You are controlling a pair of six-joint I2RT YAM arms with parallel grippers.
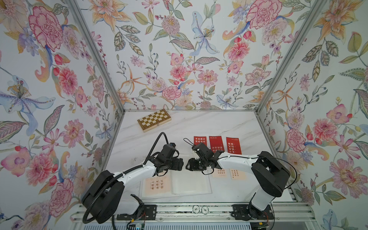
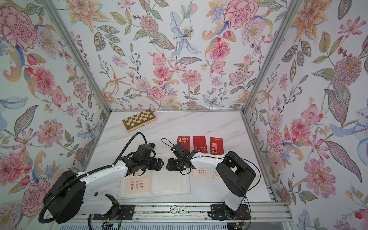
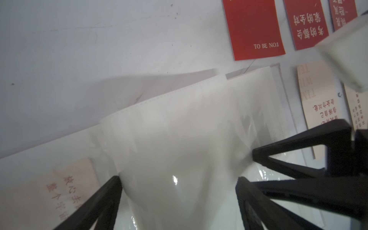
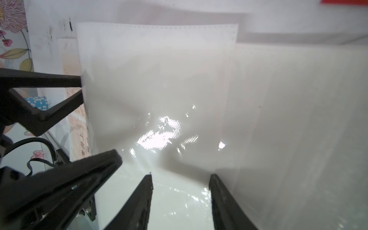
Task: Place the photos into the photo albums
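The open album lies at the front middle, its clear pocket page (image 3: pixel 180 126) under both grippers, with a pink card (image 1: pixel 155 186) in its left side. My left gripper (image 1: pixel 176 164) and right gripper (image 1: pixel 191 164) hang close together over the page. In their wrist views each has its fingertips apart, with only page plastic seen between and beneath them; whether they touch it is unclear. Three red photos (image 1: pixel 216 141) lie behind to the right, and pink photos (image 2: pixel 199 172) lie right of the album.
A checkered board box (image 1: pixel 154 119) lies at the back left. The back middle and right of the marble table (image 1: pixel 207 122) are clear.
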